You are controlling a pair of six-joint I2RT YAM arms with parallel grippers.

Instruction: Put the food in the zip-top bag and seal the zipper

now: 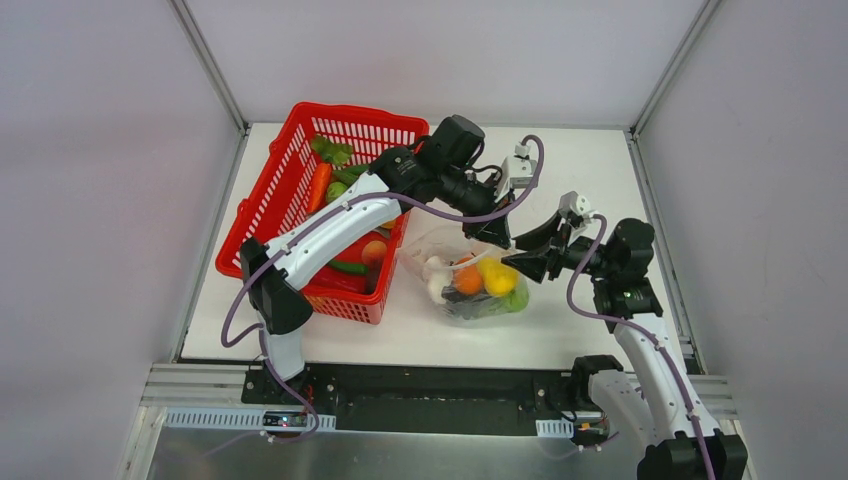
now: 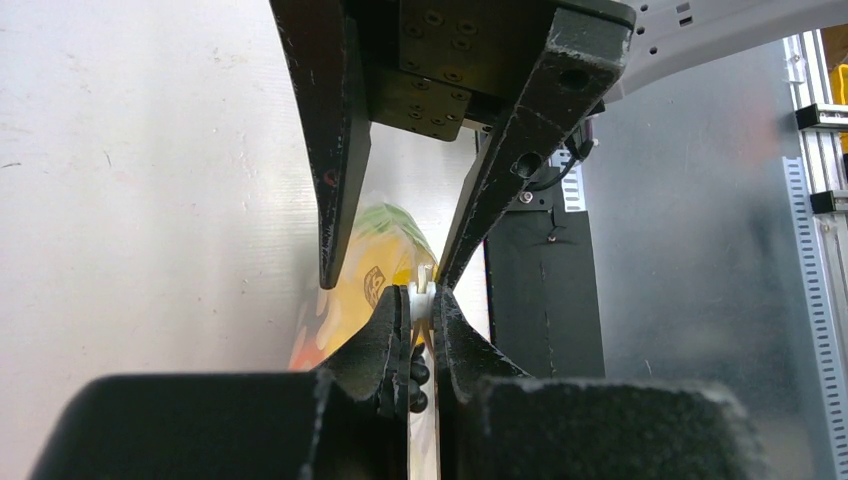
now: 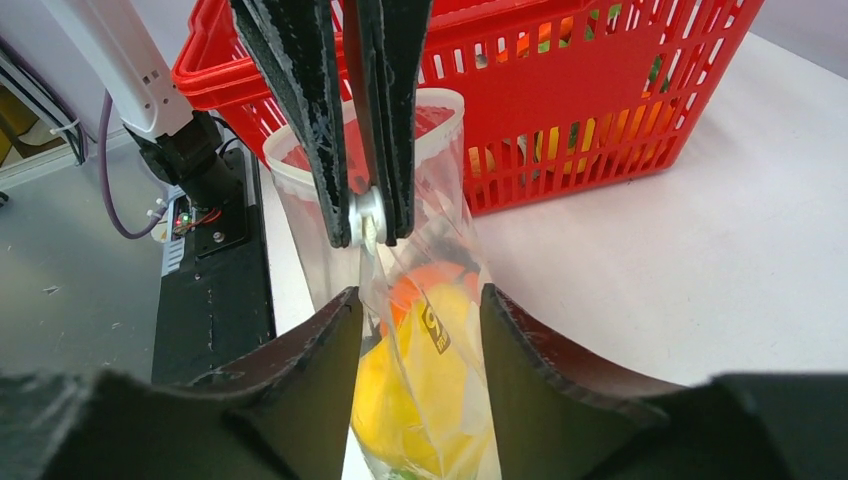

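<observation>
A clear zip top bag (image 1: 450,300) holds food: an orange, a yellow piece, a pale white piece, dark and green items. My left gripper is shut on the white zipper end at the bag's top, also seen in the right wrist view at the zipper slider (image 3: 366,215). My right gripper stands part open at the loose end of the zipper, with the clear plastic beyond its fingertips; they are not closed on it.
The red basket (image 1: 250,240) with more vegetables stands left of the bag, close to it. The white table (image 1: 580,170) is clear at the back right.
</observation>
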